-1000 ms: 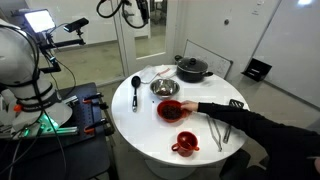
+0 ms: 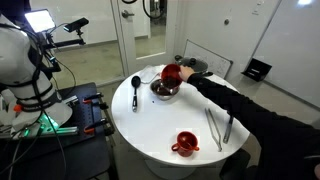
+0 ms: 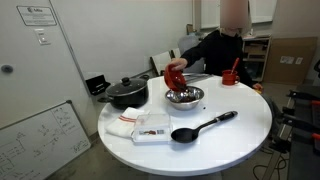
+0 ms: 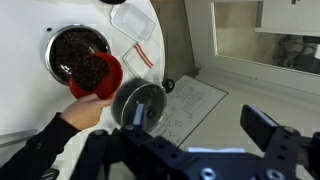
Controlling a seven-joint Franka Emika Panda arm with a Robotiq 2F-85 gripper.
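Observation:
In the wrist view, my gripper stands open, its dark fingers apart with nothing between them. The arm hangs high above the table, only partly visible at the top of exterior view 1. A person's hand tips a red bowl (image 3: 175, 75) over a shiny metal bowl (image 3: 186, 98). From above, dark small contents show in the red bowl (image 4: 105, 88) and in the metal bowl beside it. A red cup (image 2: 186, 143) stands near the table's front edge.
A lidded black pot (image 3: 127, 93), a white cloth (image 3: 122, 126), a clear box (image 3: 152, 129) and a black ladle (image 3: 192, 133) share the round white table (image 2: 145, 132). The person's sleeve (image 2: 240, 110) reaches across it. Tongs (image 2: 213, 130) lie at the right.
The person's hand has lifted the red bowl from the table and tilted it over the metal bowl. The gripper end of my arm has moved mostly out of exterior view 1.

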